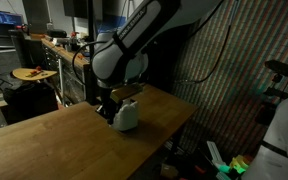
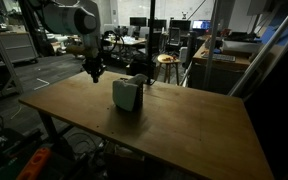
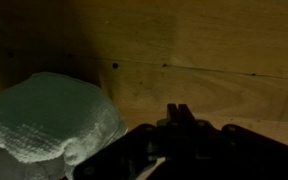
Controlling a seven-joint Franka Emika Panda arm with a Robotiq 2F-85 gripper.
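A whitish cloth-like bag [image 1: 129, 117] stands on the wooden table, its top uneven. From the other side, in exterior view 2, the bag [image 2: 125, 96] looks pale grey-green, with a darker part along its top and right. My gripper [image 1: 108, 112] is low over the table, close beside the bag; whether they touch cannot be told. In the wrist view the dark fingertips of my gripper are close together, and no object shows between them. Textured pale fabric of the bag [image 3: 49, 120] fills the lower left there.
Bare wood of the table [image 2: 199, 125] stretches clear to the right of the bag. A round stool [image 1: 34, 74], desks and monitors stand beyond the table. In exterior view 1 a dark ribbed partition [image 1: 234, 75] rises at the right.
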